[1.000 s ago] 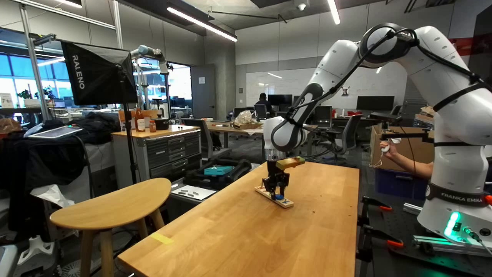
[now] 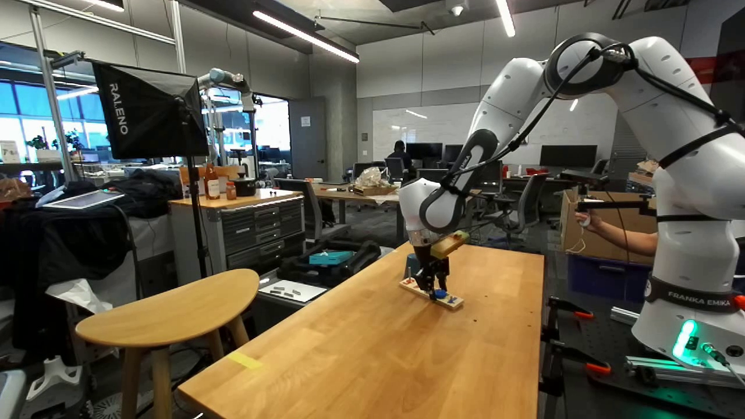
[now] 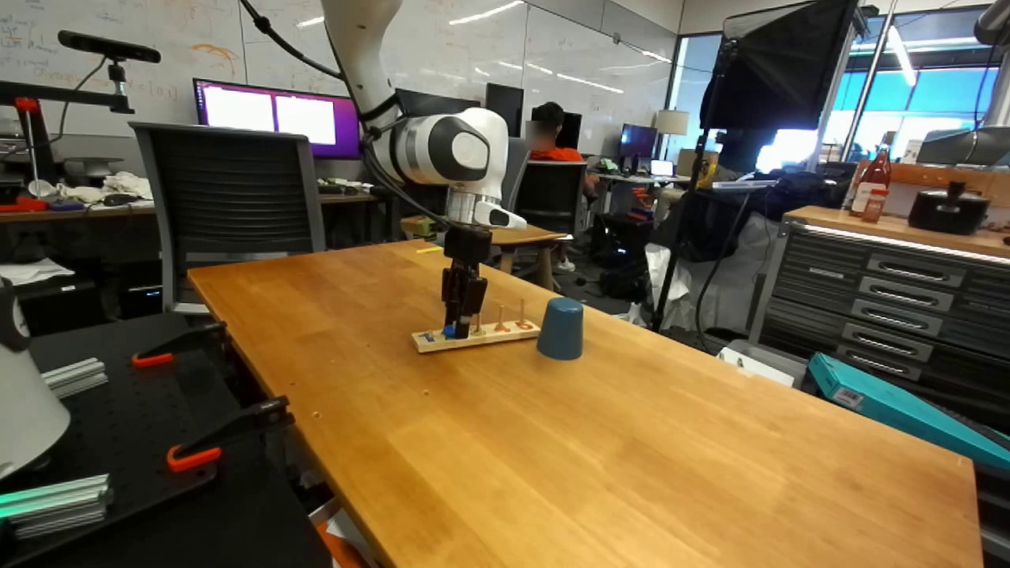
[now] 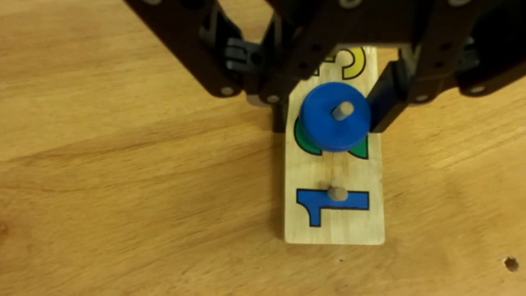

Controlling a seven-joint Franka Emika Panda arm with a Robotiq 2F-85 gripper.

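Note:
On the table lies a narrow wooden number board with upright pegs and painted digits. A blue disc sits around the peg by the green 2, and the peg by the blue 1 is bare. My gripper straddles the board and disc, shut on the board. In the wrist view its left finger lines up with the board's edge, apart from the disc. The right finger meets the disc's side and covers some of the board's edge. My gripper's body hides the board's far end there.
A blue cup stands upside down near the board's far end. Much of the wooden table is clear. Clamps sit beside it.
My gripper and the number board have moved together a little to the right in exterior view 1. The blue cup now shows behind the gripper.

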